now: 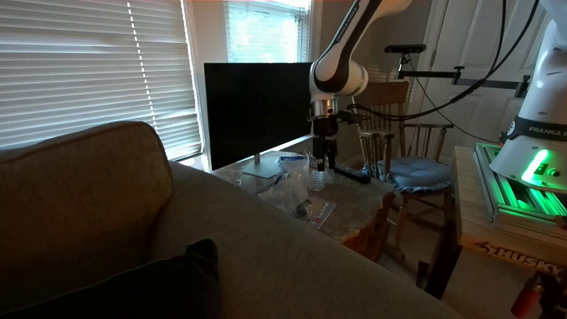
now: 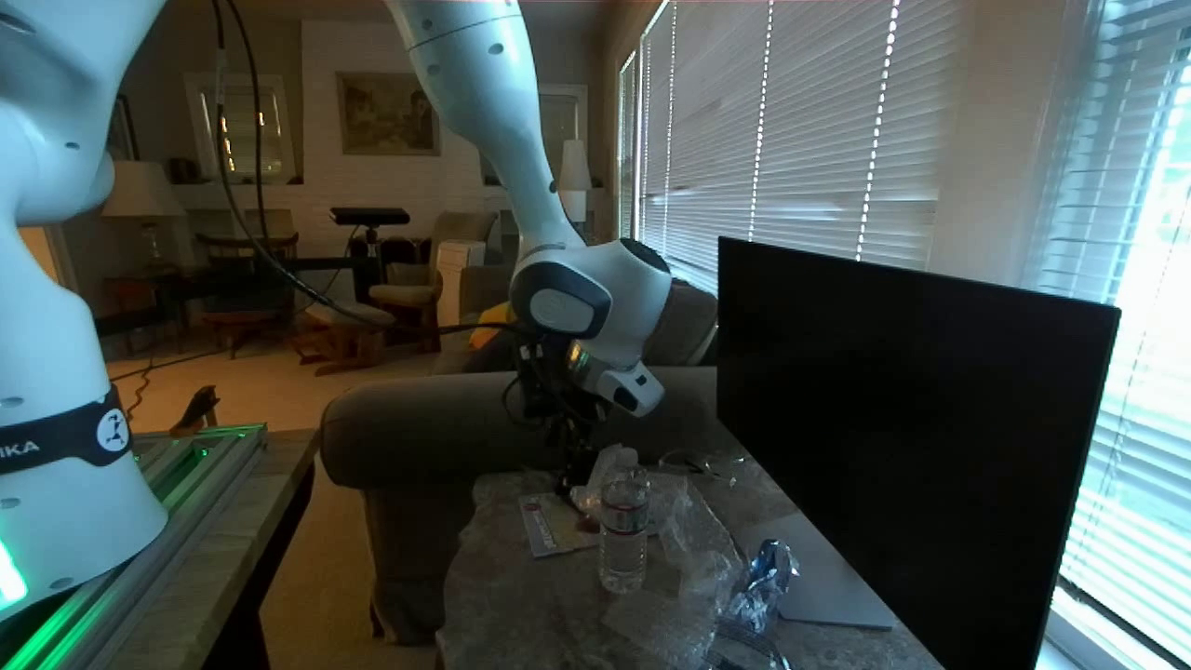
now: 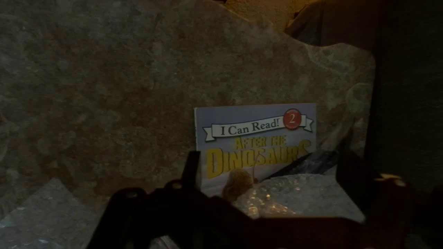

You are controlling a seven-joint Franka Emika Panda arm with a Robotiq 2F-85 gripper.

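Note:
My gripper is open, its dark fingers (image 3: 191,168) set wide apart with nothing held between them. Beyond them in the wrist view lies a book (image 3: 249,120) titled "After the Dinosaurs", flat on the stone-topped table (image 3: 104,83). Clear plastic wrap (image 3: 299,193) and a dark item cover its lower part. A clear water bottle (image 2: 622,547) stands upright on the table near the book. In exterior view 1 the gripper (image 1: 325,165) overlaps the bottle's top; whether they touch cannot be told.
A monitor (image 2: 893,447) stands along the window side. Crumpled plastic (image 2: 698,547) and a shiny blue wrapper (image 2: 765,581) litter the table. A black remote or keyboard (image 1: 351,173) lies near the far edge. The sofa (image 1: 255,223) borders the table; bare tabletop surrounds the book's upper side.

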